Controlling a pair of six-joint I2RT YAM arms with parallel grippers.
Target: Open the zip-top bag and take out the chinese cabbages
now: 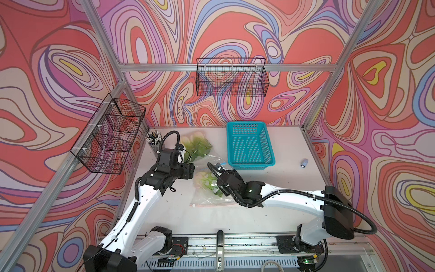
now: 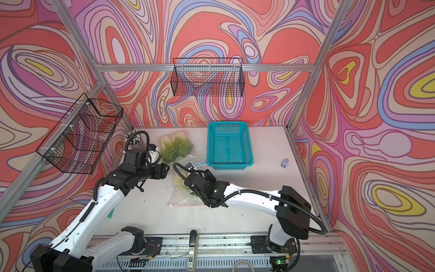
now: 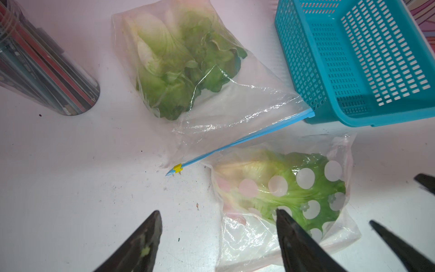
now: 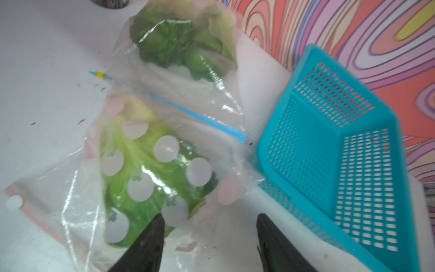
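Note:
Two clear zip bags lie flat on the white table. The far bag (image 3: pixel 253 102) has a blue zip strip (image 3: pixel 253 137) with a yellow slider (image 3: pixel 178 167); leafy cabbages (image 3: pixel 181 59) show through its plastic. The near bag (image 3: pixel 247 247) carries pale dots and holds another green cabbage (image 4: pixel 136 167); its pinkish edge (image 4: pixel 40 222) faces the table's front. My left gripper is apart-fingered and open above the table, left of and partly over the near bag. My right gripper hangs open over the near bag's right side. Nothing shows between either pair of fingers.
A teal basket (image 1: pixel 251 166), empty, stands right of the bags, close to the blue strip's end. A cup of pens (image 3: pixel 59 77) is at the back left. On the far right lies a small bottle-like object (image 1: pixel 304 162). The table's right and front areas are otherwise clear.

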